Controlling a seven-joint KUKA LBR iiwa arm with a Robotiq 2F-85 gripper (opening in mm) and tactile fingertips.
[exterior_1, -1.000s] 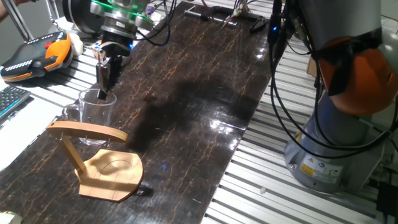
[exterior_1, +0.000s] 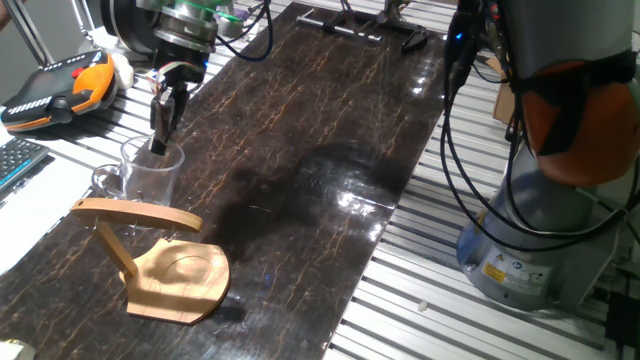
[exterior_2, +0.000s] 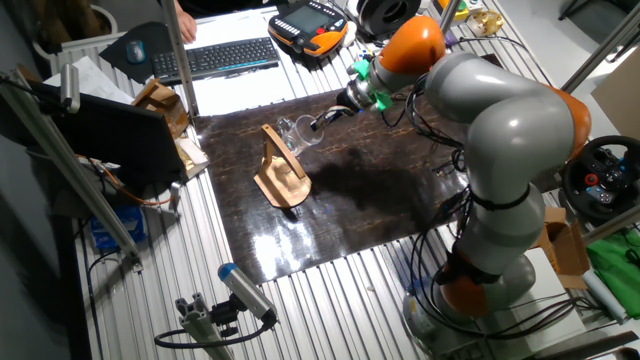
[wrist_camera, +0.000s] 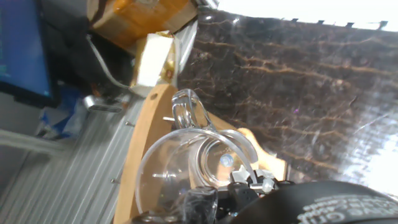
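A clear glass mug (exterior_1: 152, 178) hangs from my gripper (exterior_1: 161, 140), which is shut on the mug's rim in exterior view 1. In front of it stands a wooden stand (exterior_1: 175, 285) with a flat base, a slanted post and a long top bar. The bar hides the mug's lower edge. From exterior view 2, the mug (exterior_2: 306, 132) is just behind the stand (exterior_2: 285, 180), near the gripper tip (exterior_2: 319, 124). The wrist view looks down into the mug (wrist_camera: 180, 163), its handle pointing away from the fingers, with the stand's bar (wrist_camera: 144, 149) beyond it.
The dark marbled board (exterior_1: 300, 150) is largely clear to the right of the stand. An orange-and-black teach pendant (exterior_1: 62, 92) and a keyboard (exterior_1: 18, 160) lie along the left. Past the board's left edge in exterior view 2 stands a monitor (exterior_2: 110, 140).
The mug and my gripper have shifted together, slightly left and upward in exterior view 1. The mug's base showed below the bar before and is now hidden. The stand has not moved.
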